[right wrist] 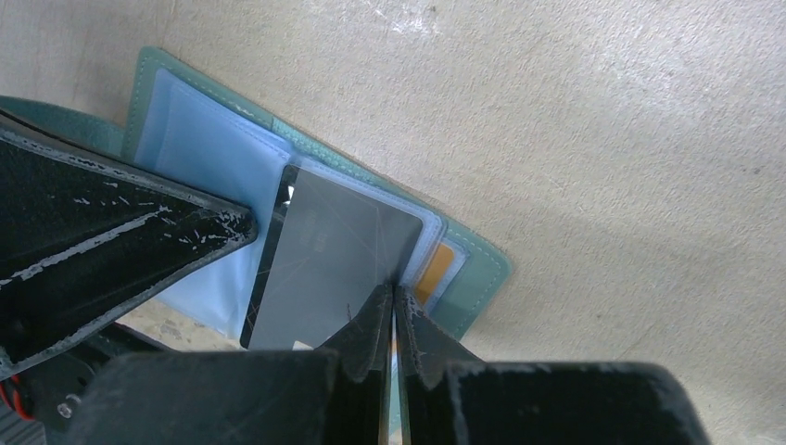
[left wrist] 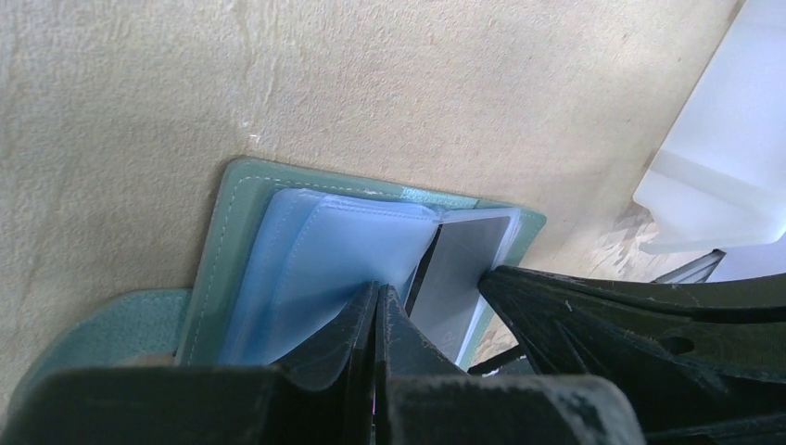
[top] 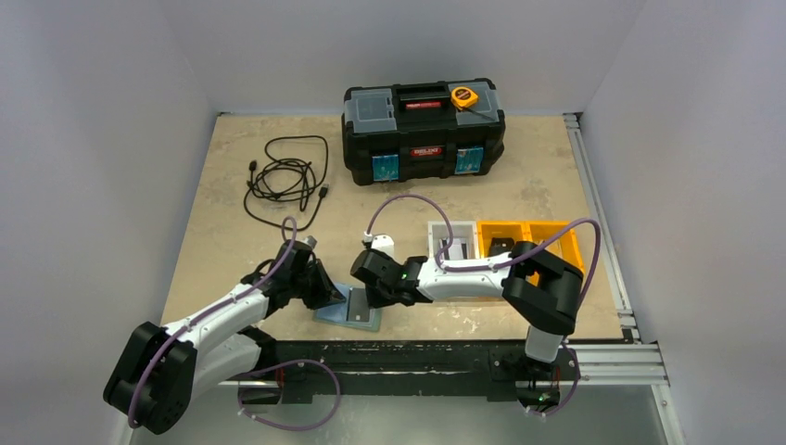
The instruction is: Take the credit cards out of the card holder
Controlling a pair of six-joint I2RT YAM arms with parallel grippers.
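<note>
The teal card holder (top: 375, 323) lies spread on the table between my grippers, its blue sleeves (left wrist: 343, 236) facing up. A dark grey card (right wrist: 338, 250) sits inside a clear sleeve, its black-striped edge toward the left gripper. My left gripper is shut, tips at the blue sleeve beside the card's striped edge. On the card's other side my right gripper is also shut, tips at the sleeve's outer border. Whether either pinches any sleeve film is unclear. An orange card (right wrist: 434, 271) peeks out under the grey card's sleeve.
To the right stand a white bin (top: 436, 234) and orange bins (top: 556, 228), partly behind the right arm. A black toolbox (top: 422, 139) with a yellow tape measure (top: 464, 96) sits at the back. A coiled cable (top: 292, 171) lies at the back left. Table behind the holder is clear.
</note>
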